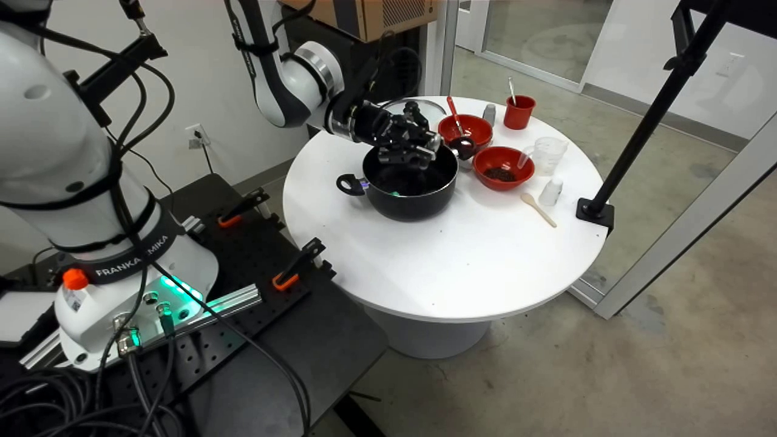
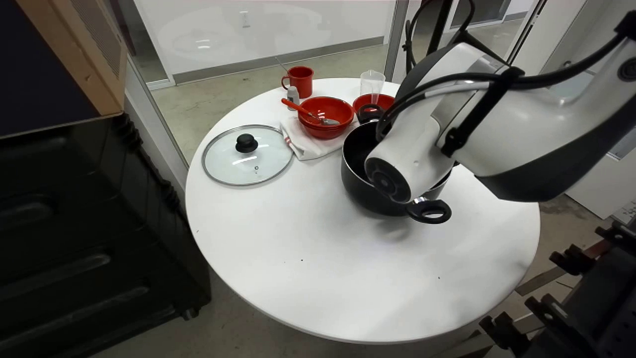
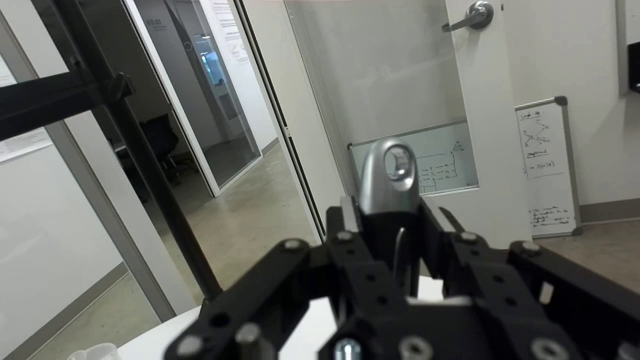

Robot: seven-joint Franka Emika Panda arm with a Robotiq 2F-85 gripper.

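Observation:
Over the black pot (image 1: 410,204), my gripper is shut on a dark-handled utensil (image 3: 388,177). Its rounded silver end, pierced by a hole, sticks up beyond the fingers in the wrist view. What the utensil's other end looks like is hidden. The pot stands on the round white table, and a small green spot shows inside it in exterior view 1. From exterior view 2, the arm covers the gripper and part of the pot.
Beside the pot stand a red bowl with a red-handled utensil (image 2: 326,117) and a red bowl with dark bits (image 1: 502,173). A glass lid (image 2: 247,156) lies flat at the table's left in exterior view 2. The table's near side is clear.

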